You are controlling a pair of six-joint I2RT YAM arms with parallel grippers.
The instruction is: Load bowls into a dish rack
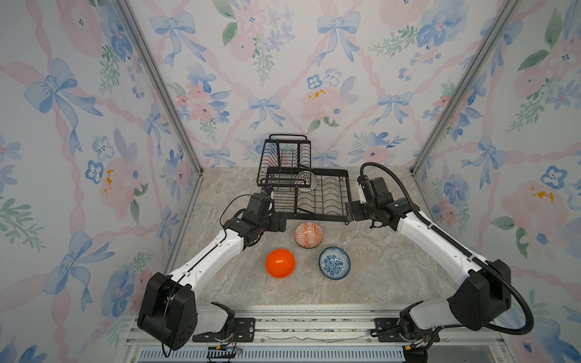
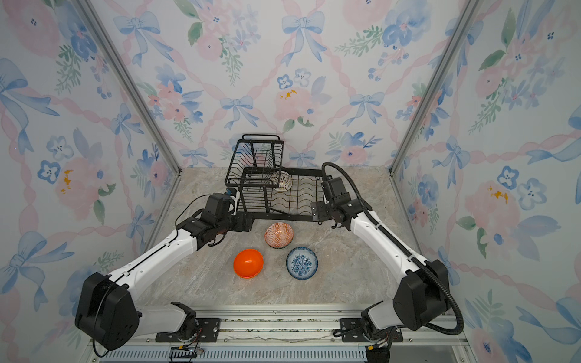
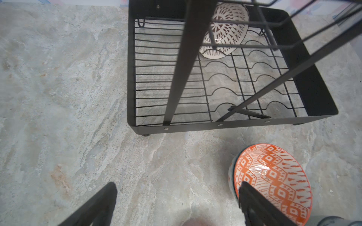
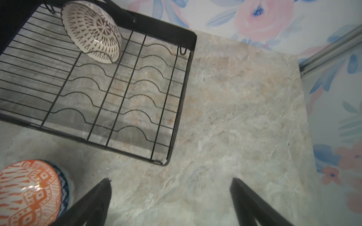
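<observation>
A white bowl with a dark pattern leans on edge at the back of the black dish rack. In front of the rack, an orange-patterned bowl lies on the counter. Nearer the front are a plain orange bowl and a blue-and-white bowl. My left gripper hangs open above the counter, left of the orange-patterned bowl, with nothing held. Off the rack's right front corner, my right gripper is open too and empty.
A raised upper tier covers the left part of the rack and partly hides the patterned bowl from above. Bare counter lies to the right of the rack, and the rack's right-hand slots stand empty.
</observation>
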